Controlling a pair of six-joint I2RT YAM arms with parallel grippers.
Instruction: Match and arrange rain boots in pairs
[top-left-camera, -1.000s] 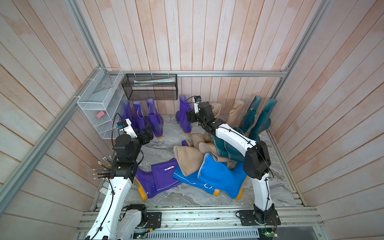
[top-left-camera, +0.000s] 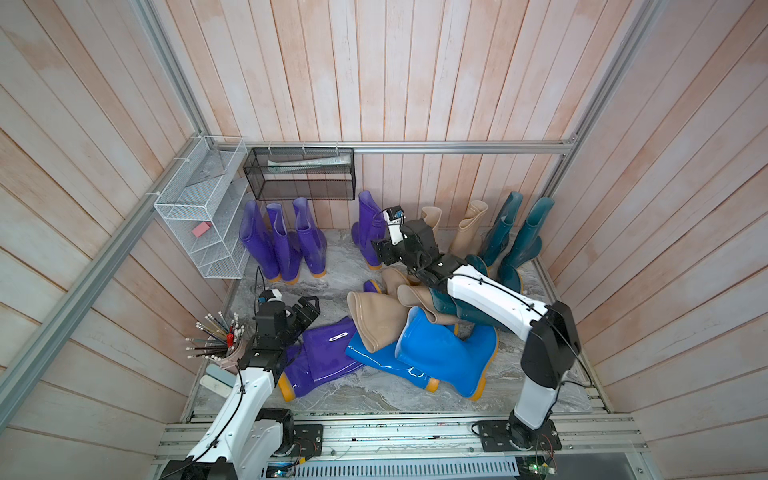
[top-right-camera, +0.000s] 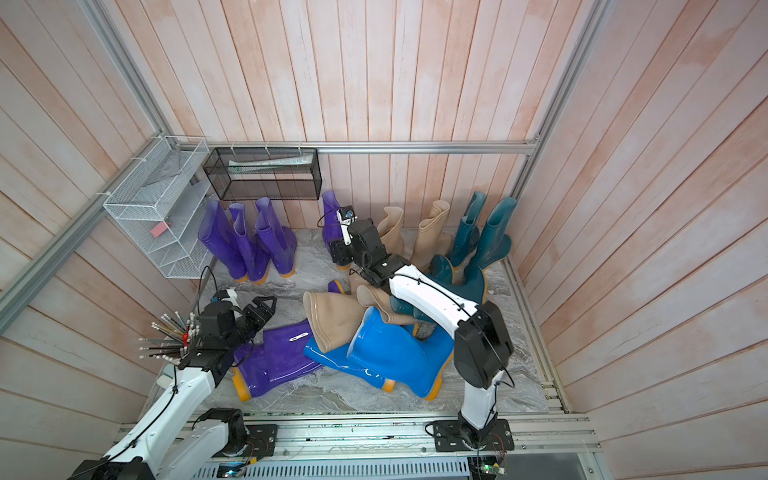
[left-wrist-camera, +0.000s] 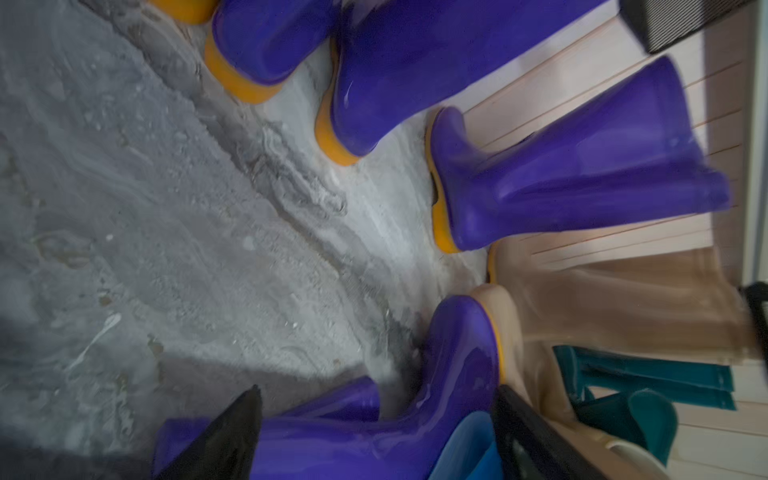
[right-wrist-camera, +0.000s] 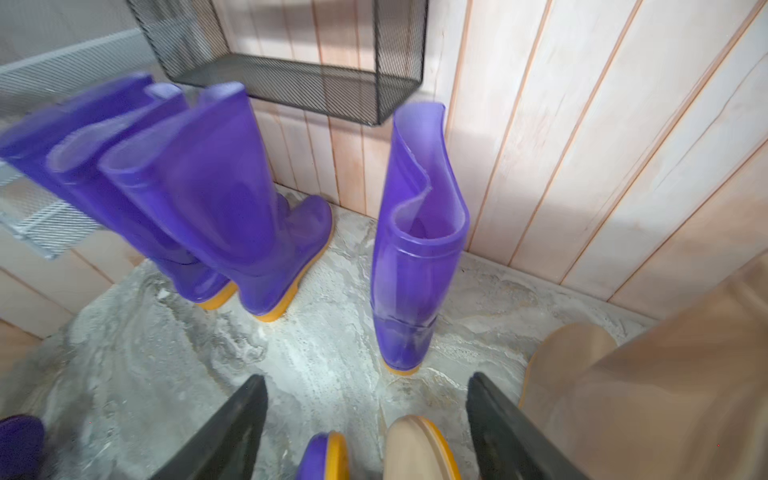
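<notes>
Three purple boots (top-left-camera: 281, 244) stand together at the back left, and a fourth purple boot (right-wrist-camera: 416, 264) stands alone to their right. Two beige boots (top-right-camera: 432, 228) and two teal boots (top-right-camera: 491, 232) stand upright farther right. In front lies a heap: purple boots (top-left-camera: 329, 353), blue boots (top-left-camera: 444, 348), beige boots (top-left-camera: 376, 316) and teal ones, partly hidden by the right arm. My left gripper is open above the lying purple boots, nothing held. My right gripper is open, its fingers apart and empty, near the lone purple boot.
A black wire basket (top-left-camera: 300, 174) hangs on the back wall, and white wire shelves (top-left-camera: 209, 212) fill the left corner. A holder of thin sticks (top-left-camera: 220, 340) stands by the left arm. Bare floor (left-wrist-camera: 184, 240) lies between the purple row and the heap.
My left gripper has come away from the purple row, down toward the lying purple boots. My right gripper has shifted slightly right and lower. The boots appear unmoved.
</notes>
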